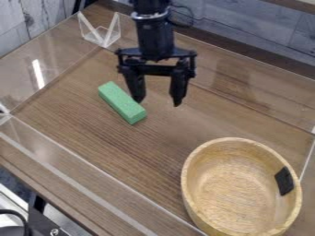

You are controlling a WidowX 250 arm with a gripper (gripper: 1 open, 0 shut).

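My black gripper (157, 92) hangs down from the top centre over the wooden table, open, with its two fingers spread apart. A green block (122, 102) lies on the table just to the left of the gripper, with nothing of it between the fingers.
A round beige bowl (240, 215) with a dark patch on its right side sits at the lower right. The table (87, 157) is clear at lower left and at upper right. Clear plastic pieces are at the left edge and top left, by the table's edges.
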